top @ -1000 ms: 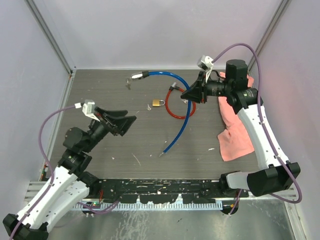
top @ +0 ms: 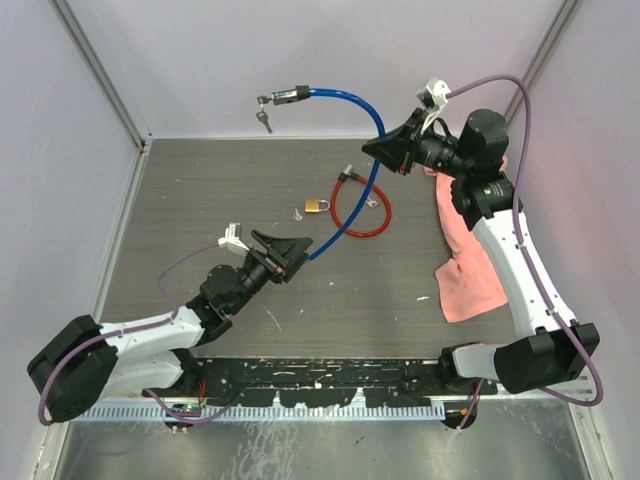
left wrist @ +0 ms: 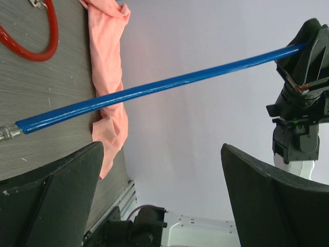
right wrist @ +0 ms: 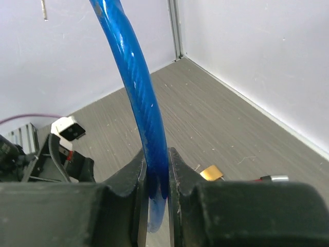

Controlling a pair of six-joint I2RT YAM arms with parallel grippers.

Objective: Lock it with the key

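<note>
A blue cable lock (top: 345, 97) hangs above the table, with my right gripper (top: 374, 150) shut on its middle. Its lock head (top: 291, 95) is raised at the upper left, a small bunch of keys (top: 264, 118) dangling from it. The cable's other end, a bare metal tip (left wrist: 9, 133), points down to the left. My left gripper is open; in its wrist view the tip and the blue cable lie beyond its fingers (left wrist: 54, 198), not between them. In the right wrist view the cable passes between the shut fingers.
A red cable lock (top: 335, 212) lies looped on the table, near a brass padlock (top: 317, 205) and a small loose key (top: 298, 214). A pink cloth (top: 470, 265) lies along the right edge. The table's left and front parts are clear.
My left gripper has moved right and down to the cable's lower end. The right gripper has moved up, and the cable with its lock head and keys has risen with it.
</note>
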